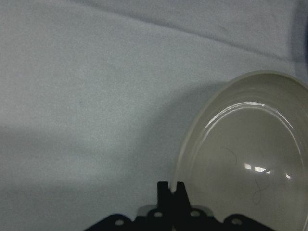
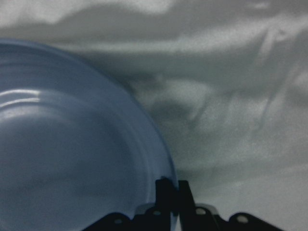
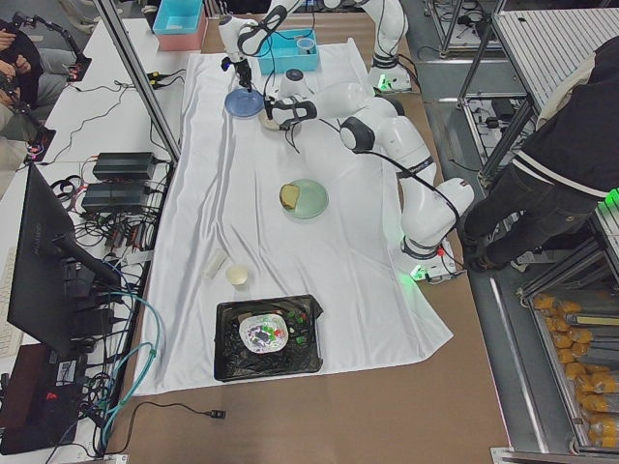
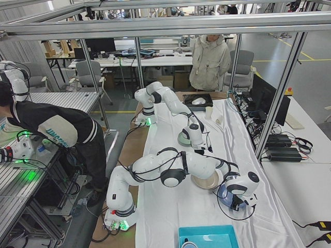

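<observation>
A blue plate [image 2: 72, 154] lies on the white cloth at the far end of the table. My right gripper is at its rim, fingers close together on either side of the edge, shut on it. A beige plate [image 1: 245, 144] lies beside the blue one. My left gripper has its fingers together at that plate's rim, shut on it. A green plate [image 3: 311, 198] with a yellowish piece [image 3: 289, 196] on it sits mid-table.
A blue bin [image 4: 207, 235] stands at the far end behind the plates. A black tray [image 3: 227, 338] with an oval dish, a pale cup [image 3: 236, 275] and a pale strip [image 3: 216, 263] occupy the other end. The cloth around the green plate is clear.
</observation>
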